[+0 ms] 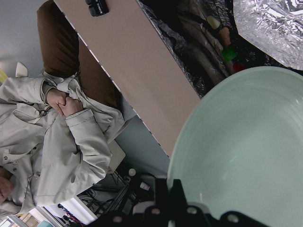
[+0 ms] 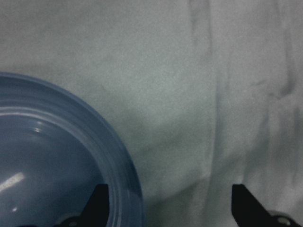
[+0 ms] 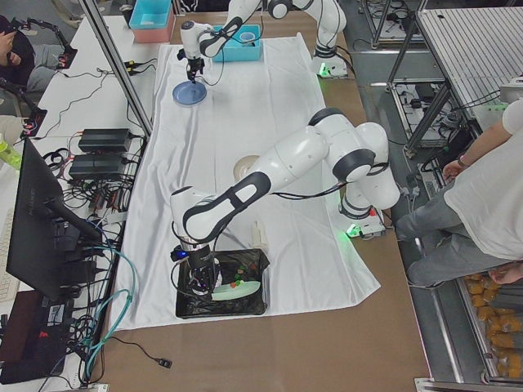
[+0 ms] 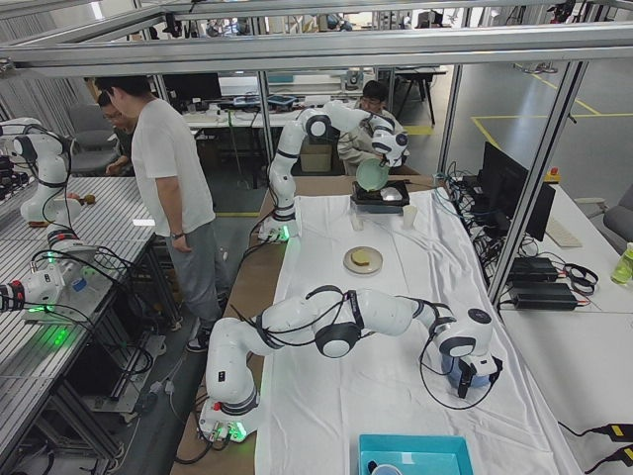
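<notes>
A pale green plate (image 1: 241,142) is raised and tilted at the black-lined bin (image 3: 188,302), at my left gripper, which appears shut on its rim; the fingertips are partly hidden behind it. Green, red and pale scraps (image 1: 228,53) lie in the bin beside crumpled foil (image 1: 265,26). My right gripper stands open above the rim of a blue plate (image 2: 47,156) lying on the white cloth, with nothing held.
A beige plate with a yellow item (image 4: 362,257) sits mid-table. Pale cups (image 4: 410,217) stand near the bin. A cyan bin (image 4: 415,453) is at the other end. People stand and sit beside the table.
</notes>
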